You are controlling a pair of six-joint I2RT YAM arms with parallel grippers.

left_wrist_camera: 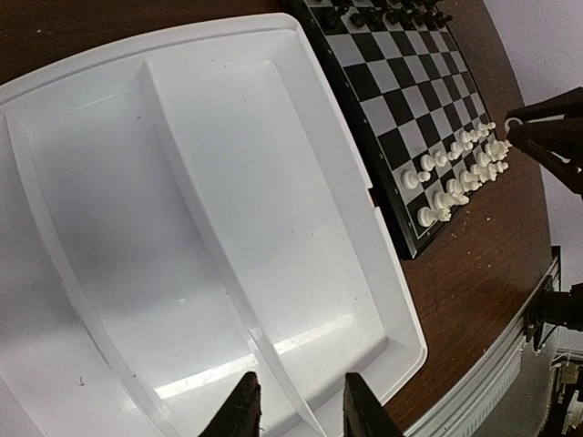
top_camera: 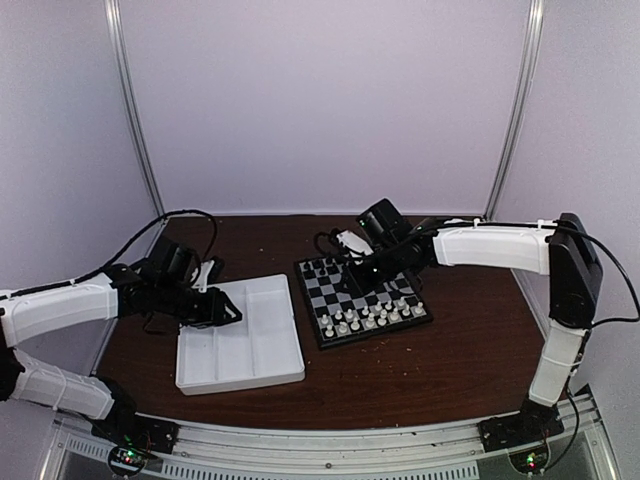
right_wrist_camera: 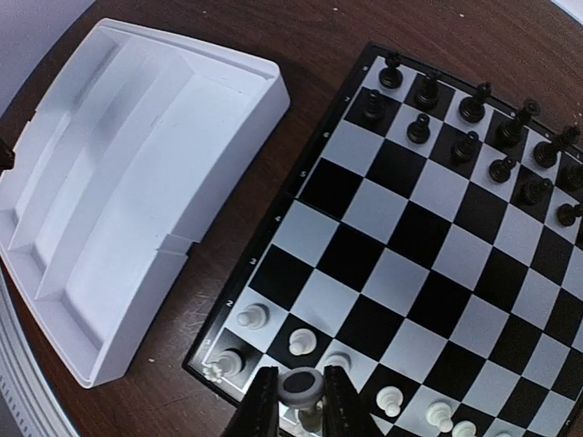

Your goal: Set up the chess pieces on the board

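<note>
The chessboard (top_camera: 340, 290) has black pieces (right_wrist_camera: 418, 128) along its far side and white pieces (right_wrist_camera: 303, 341) along its near side. My right gripper is over the white rows, shut on a white piece (right_wrist_camera: 300, 393) held upside down between its fingers. My left gripper hangs over the white tray (top_camera: 240, 370), part open with nothing between its fingers. The tray's compartments (left_wrist_camera: 246, 182) look empty.
The tray sits left of the board, a narrow strip of wooden table between them. Bare table (top_camera: 460, 370) shows in front of and right of the board.
</note>
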